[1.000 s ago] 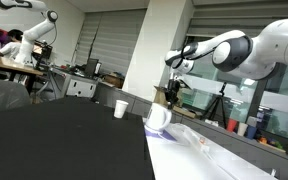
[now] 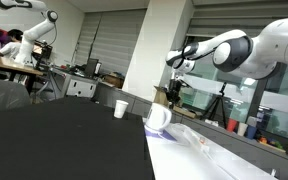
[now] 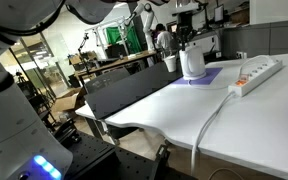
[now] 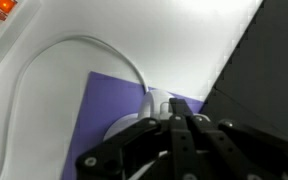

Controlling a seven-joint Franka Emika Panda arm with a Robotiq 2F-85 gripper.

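A white kettle-like appliance stands upright on a purple mat. My gripper points down just above its top in the second exterior view. The first exterior view puts the gripper near the appliance's upper right side. Seen from the wrist, the gripper is shut over the white top, and nothing shows clearly between its fingers. The gripper hides much of the appliance there; whether they touch, I cannot tell.
A white power strip lies on the white table, with a white cord looping near the mat. A white cup stands on the black surface. The front part of the white table is mostly clear.
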